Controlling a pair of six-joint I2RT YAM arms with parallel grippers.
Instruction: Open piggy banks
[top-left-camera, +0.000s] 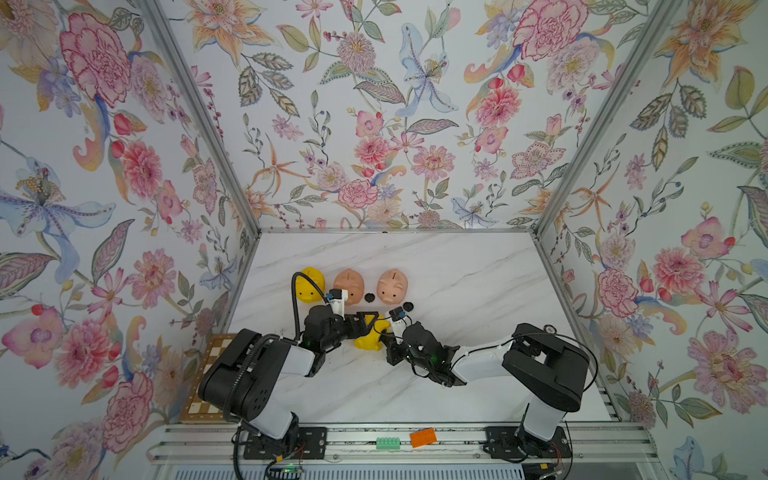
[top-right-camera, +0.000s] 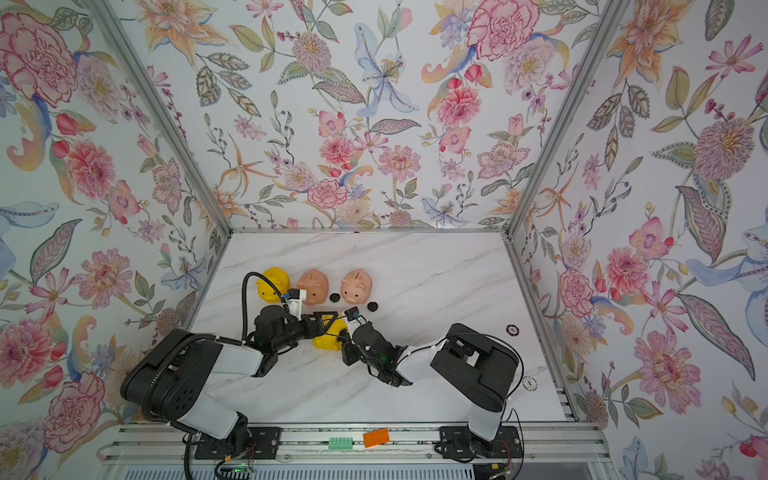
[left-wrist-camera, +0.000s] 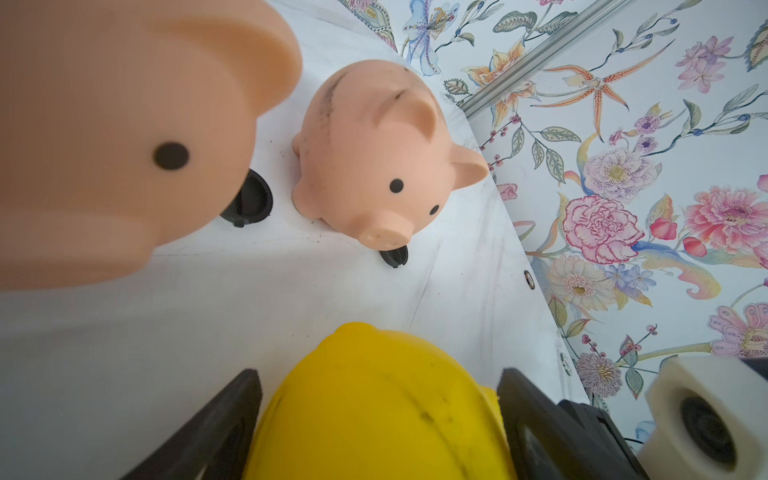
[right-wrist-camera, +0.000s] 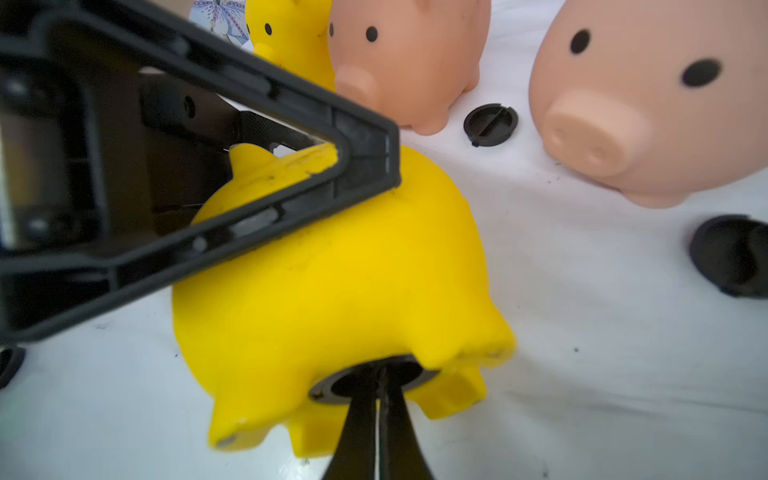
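A yellow piggy bank is tipped over, its feet and underside facing my right gripper. My left gripper stands wide open, one finger on each side of the yellow body. In the belly sits a round dark fitting, partly covered by the tips of my right gripper. Those fingers are shut together, upright at the fitting; whether a thin ridge is between them cannot be seen. Two pink piggy banks and a second yellow one stand upright in a row behind.
Loose black caps lie on the white table near the pink pigs. A wooden board is at the front left, partly under the left arm. The table's right side is mostly bare.
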